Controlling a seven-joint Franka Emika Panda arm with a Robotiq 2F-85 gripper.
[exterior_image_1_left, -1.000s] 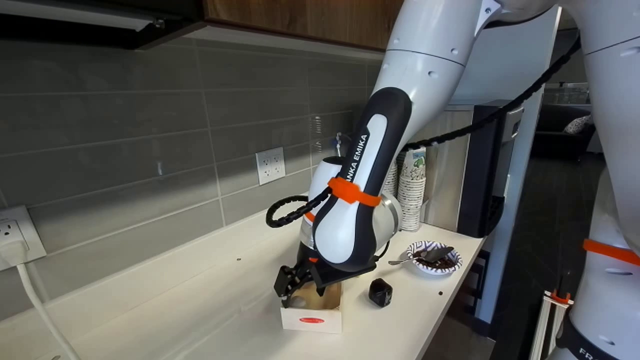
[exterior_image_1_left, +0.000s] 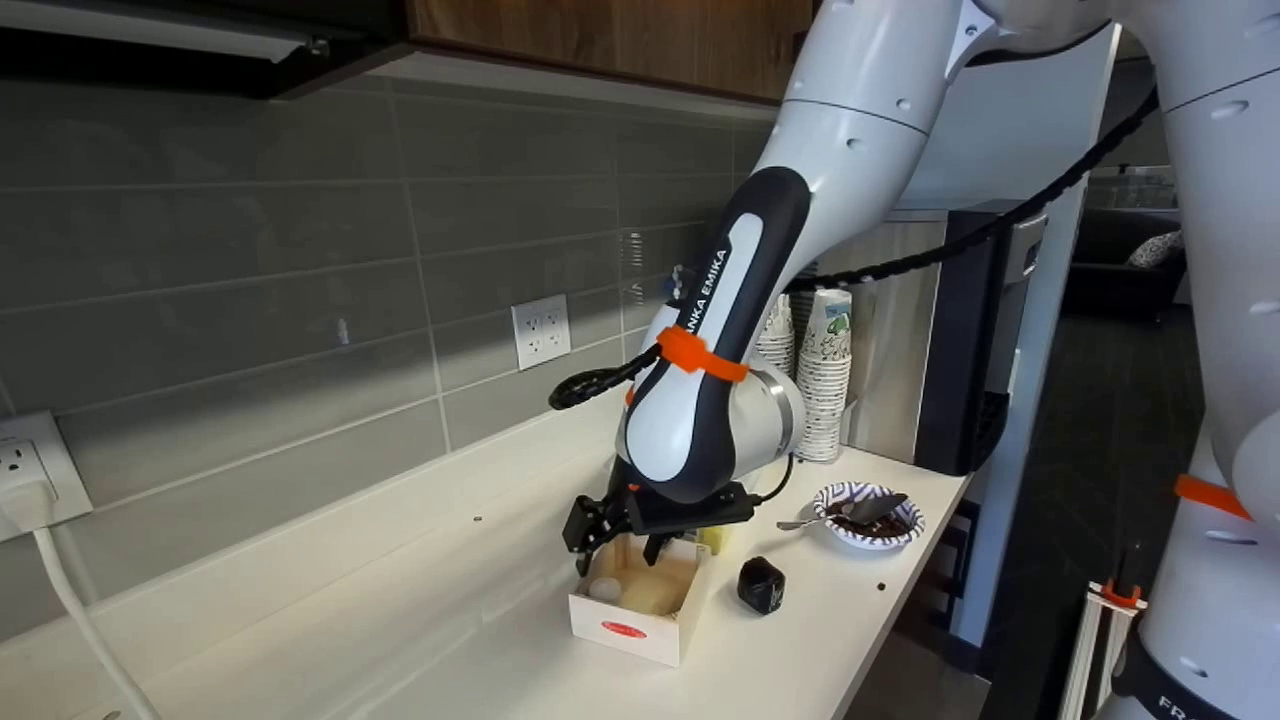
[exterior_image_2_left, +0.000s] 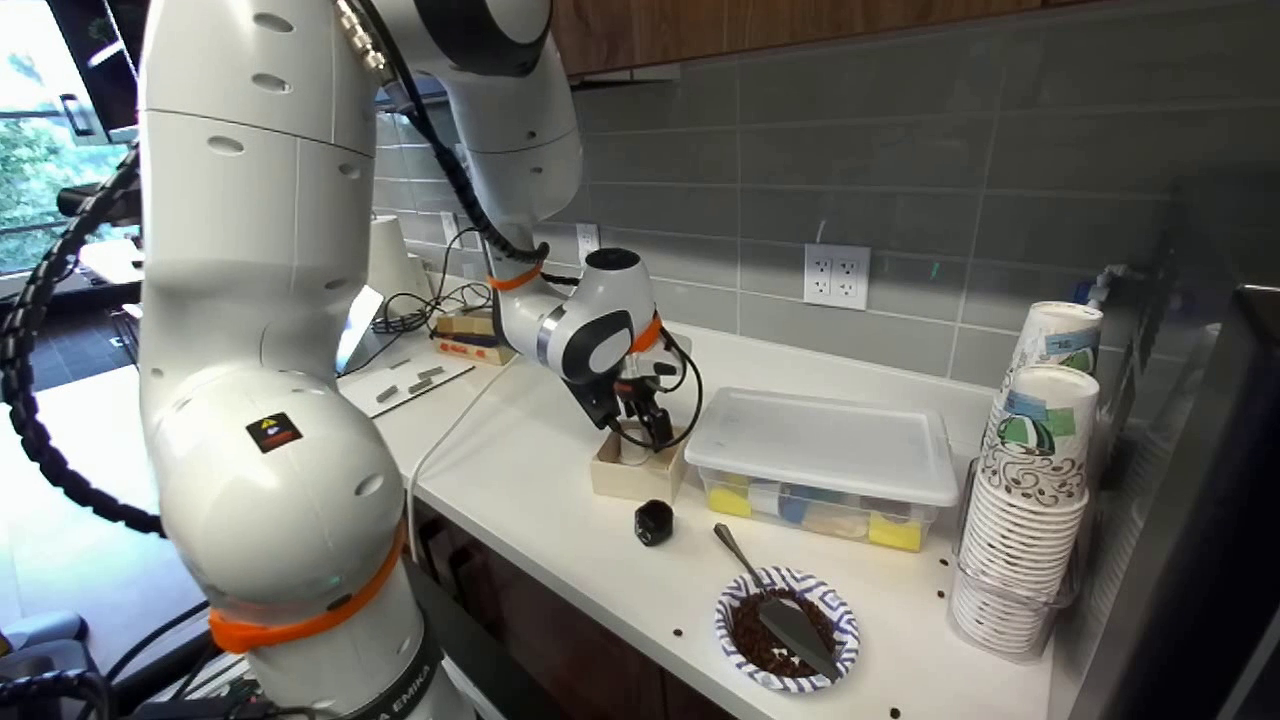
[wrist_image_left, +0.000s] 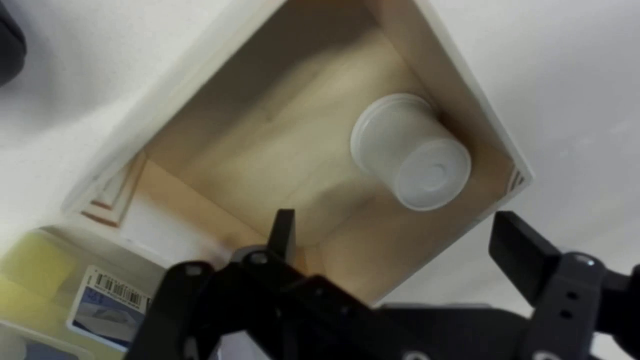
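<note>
A small whitish cup or pod (wrist_image_left: 408, 150) stands inside an open wooden box (wrist_image_left: 264, 174), close to one corner. From the front, the box (exterior_image_1_left: 624, 628) shows a white wall with a red oval label. Over the box stands my gripper, its fingers open and wide apart with nothing between them. In the wrist view one finger (wrist_image_left: 282, 234) overlaps the box's interior, while the other finger (wrist_image_left: 519, 252) is seen past the box's outer wall. The cup lies apart from both fingers.
A lidded clear bin (exterior_image_2_left: 828, 450) stands right beside the box. A black object (exterior_image_2_left: 654, 522) sits in front of it. Farther right are a patterned bowl (exterior_image_2_left: 734, 606) with dark bits and a spoon, and stacked paper cups (exterior_image_2_left: 1020, 540). Counter left of the box is clear in exterior view 1.
My gripper has risen and shifted slightly right, still over the box. The box has turned somewhat on the counter, so its front wall now faces at an angle.
</note>
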